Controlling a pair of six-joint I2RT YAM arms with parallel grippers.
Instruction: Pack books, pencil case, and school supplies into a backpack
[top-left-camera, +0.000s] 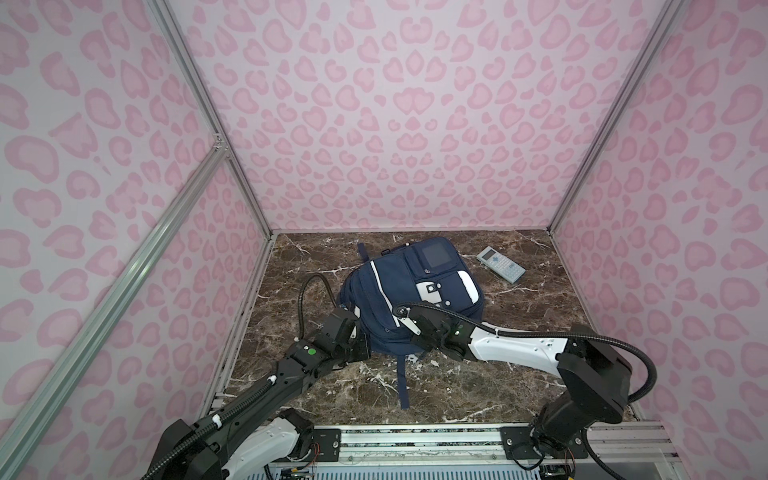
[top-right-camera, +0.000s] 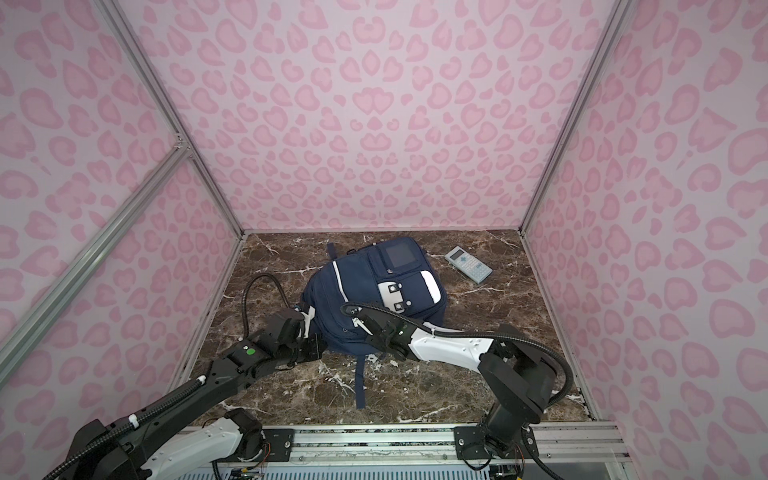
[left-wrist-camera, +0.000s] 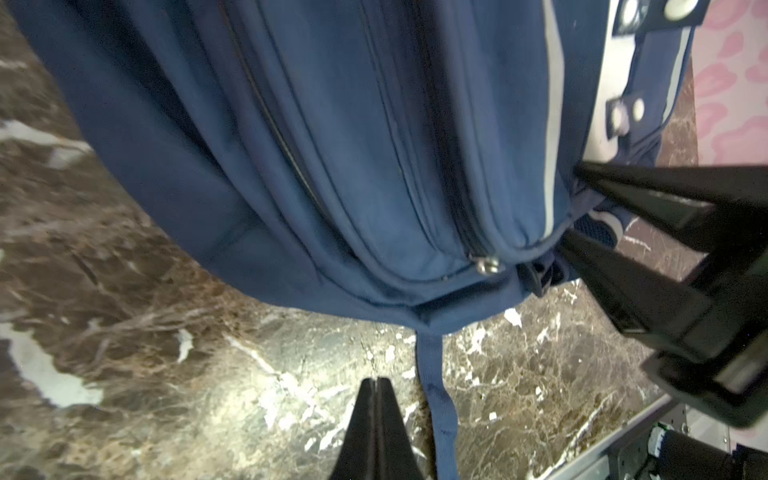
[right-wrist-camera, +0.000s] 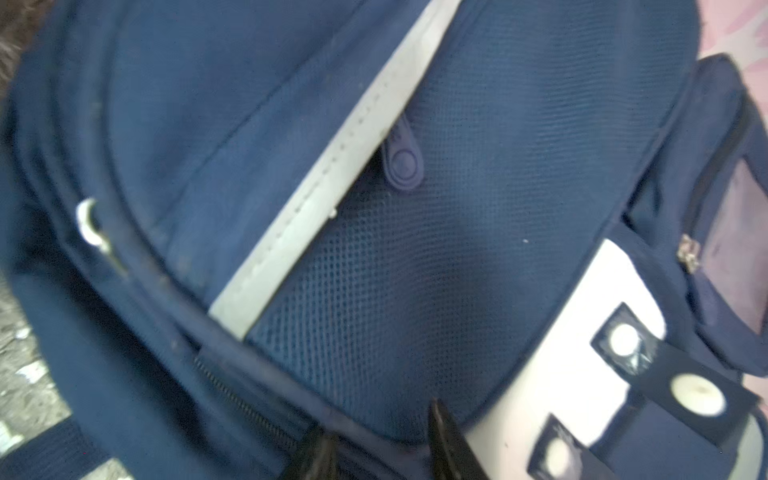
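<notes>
A navy backpack (top-left-camera: 436, 264) with white trim and buckles lies on the marble table, filling much of both wrist views. My left gripper is at its lower left side, above the table, shut with nothing showing between its fingers. My right gripper is low over the backpack's front, by the mesh pocket (right-wrist-camera: 448, 240) and a zipped seam, its fingers apart; nothing shows clearly between them. A grey calculator (top-right-camera: 468, 263) lies at the back right of the table, apart from the backpack.
A navy strap (left-wrist-camera: 432, 376) trails toward the table's front edge. Bare marble (top-left-camera: 280, 280) shows at left and at right. Pink patterned walls with metal rails enclose the sides and back.
</notes>
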